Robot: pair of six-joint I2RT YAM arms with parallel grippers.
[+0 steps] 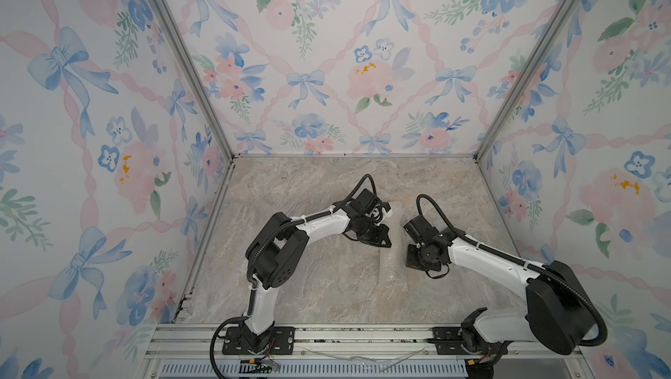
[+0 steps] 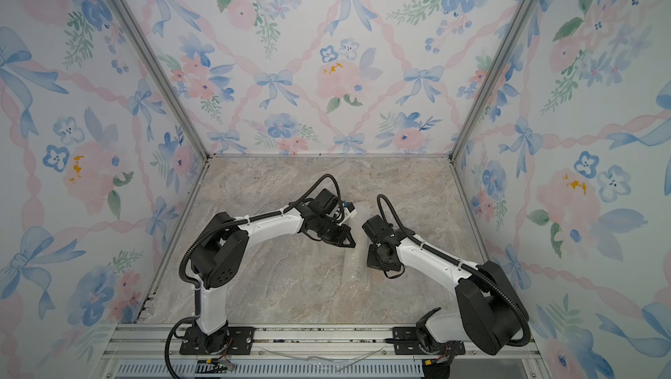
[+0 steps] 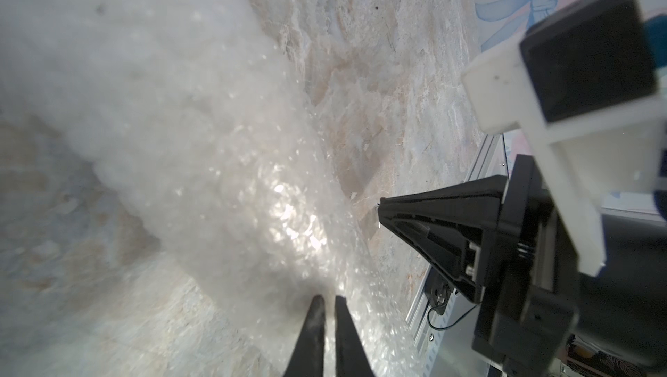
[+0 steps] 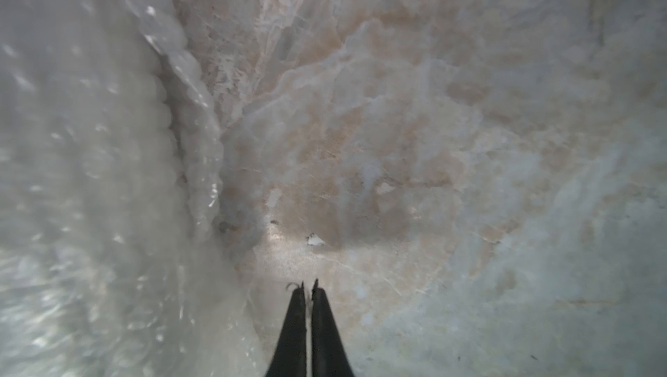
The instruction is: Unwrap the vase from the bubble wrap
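Observation:
A long whitish bundle of bubble wrap (image 1: 392, 270) lies on the table between the two arms, running from front to back. The vase itself is hidden; only layers of wrap show. In the left wrist view the bubble wrap (image 3: 208, 140) crosses diagonally, and my left gripper is at its surface, shut on a little of it with a narrow gap between the tips. My right gripper is shut with nothing between its fingers. It points at bare table just right of the wrap's (image 4: 90, 182) edge, apart from it.
The marbled table (image 1: 279, 183) is otherwise clear, with free room at the left, back and right. Patterned walls (image 1: 335, 64) close off the back and sides. In the left wrist view, the other arm's dark gripper stands close beside the wrap.

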